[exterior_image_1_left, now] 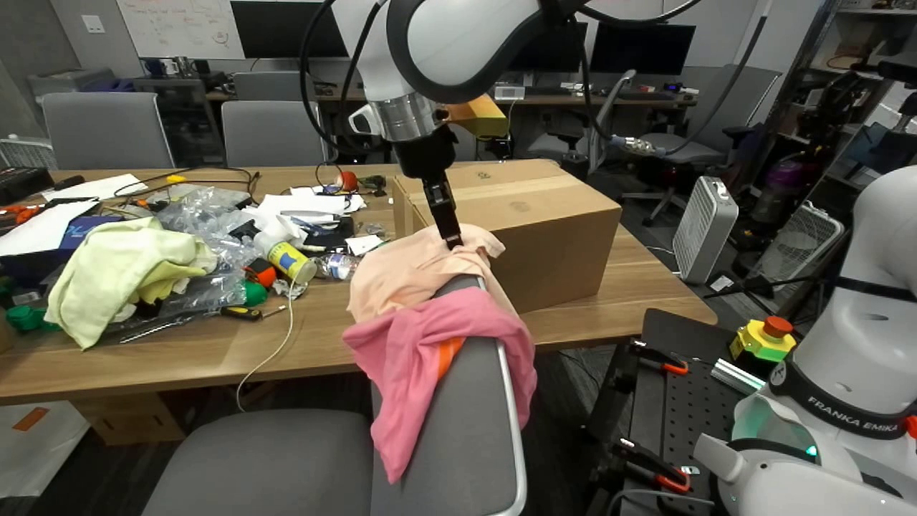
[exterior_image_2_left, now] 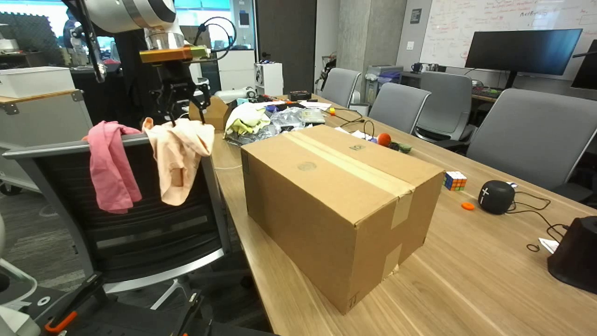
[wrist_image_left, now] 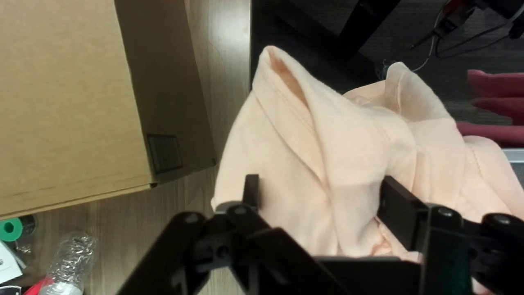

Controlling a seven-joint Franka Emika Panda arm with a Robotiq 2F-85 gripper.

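A peach cloth (exterior_image_1_left: 404, 268) lies draped over the top of the grey chair's backrest (exterior_image_1_left: 447, 413), close to the cardboard box. My gripper points down at this cloth, its two fingers apart with peach fabric lying between and beneath them. In exterior view 2 the fingertips reach the upper folds of the peach cloth (exterior_image_2_left: 182, 151). Whether both fingers press on the fabric cannot be told. Beside it, a pink cloth (exterior_image_1_left: 404, 361) with an orange patch hangs over the same backrest.
A large cardboard box (exterior_image_2_left: 336, 173) stands on the wooden table (exterior_image_2_left: 447, 269), right by the chair. A yellow-green cloth (exterior_image_1_left: 120, 266) lies on clutter at the table's left, with plastic wrap (exterior_image_1_left: 215, 228) and a yellow-labelled bottle (exterior_image_1_left: 290, 261).
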